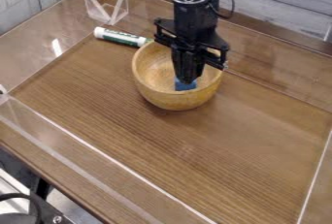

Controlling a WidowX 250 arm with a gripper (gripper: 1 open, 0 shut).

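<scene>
A tan wooden bowl (pixel 163 96) sits in the upper middle of the table, with a small blue object (pixel 184 83) inside it. My gripper (pixel 183 71) hangs over the bowl, its tips just above the blue object. Its fingers look close together; whether anything thin is between them is hard to make out.
A white and green tube (pixel 119 36) lies behind the bowl to the left. A clear plastic frame-like item (pixel 107 5) is at the back left. The front and right of the wooden table (pixel 195 170) are bare. A black cable lies at the bottom left corner.
</scene>
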